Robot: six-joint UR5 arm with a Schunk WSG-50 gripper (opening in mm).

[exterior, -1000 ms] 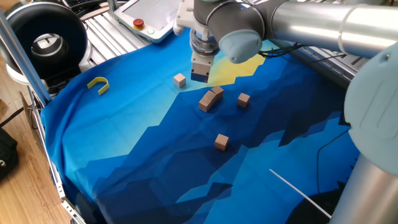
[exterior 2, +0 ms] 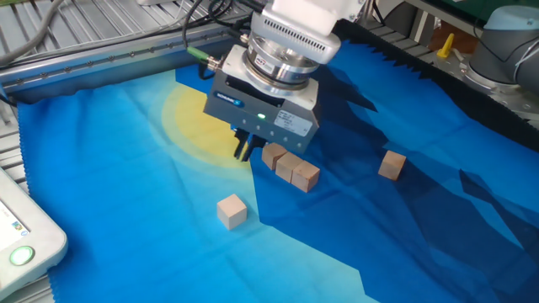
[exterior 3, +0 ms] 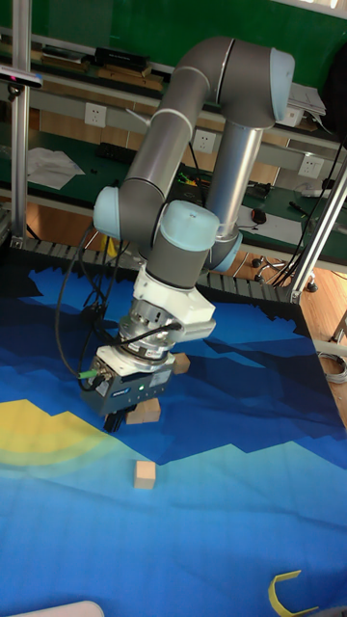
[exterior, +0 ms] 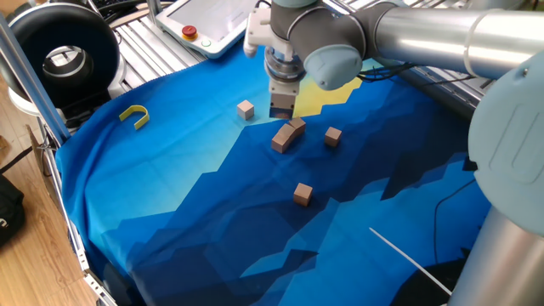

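Observation:
A row of three brown wooden cubes (exterior 2: 287,167) lies touching on the dark blue cloth. My gripper (exterior 2: 244,152) hangs just beside the end of that row, its dark fingers pointing down and close together, with nothing seen between them. In exterior view 1 the row's cubes are hard to separate. A paler cube (exterior 2: 232,211) rests apart, on the light blue area. Two more single cubes stand on the dark side: one brown cube (exterior: 333,136) close to the row, another brown cube (exterior: 303,195) farther off.
A yellow curved strip (exterior: 134,116) lies near the cloth's edge. The control tablet (exterior: 206,24) with its red button sits beyond the cloth. A thin white rod (exterior: 408,259) is near the arm's base. Much of the blue cloth (exterior: 153,183) is bare.
My gripper has moved slightly right and toward the camera in exterior view 1, drawing closer to the cube row. The cubes have not moved.

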